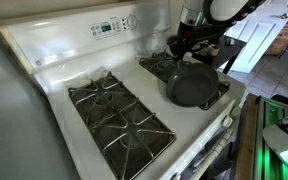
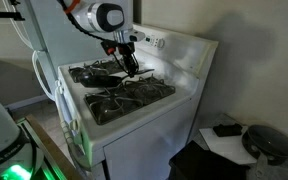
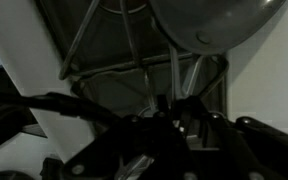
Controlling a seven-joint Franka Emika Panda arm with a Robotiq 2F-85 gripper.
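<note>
A dark frying pan (image 1: 191, 86) is over the right-hand burners of the stove, tilted in exterior view 1. At its far side, my gripper (image 1: 176, 52) is shut on what looks like the pan's handle, though the arm and shadow hide most of the grip. In exterior view 2 the gripper (image 2: 130, 66) is beside the pan (image 2: 102, 79). The wrist view shows the underside or side of the pan (image 3: 209, 22) at the top right, with the dark fingers below it. How far the pan clears the grate cannot be told.
The left burner grates (image 1: 124, 125) are bare. Behind the stovetop rises a white control panel (image 1: 104, 28). To the right in exterior view 2, a counter holds a black pot (image 2: 271, 142) and other dark items.
</note>
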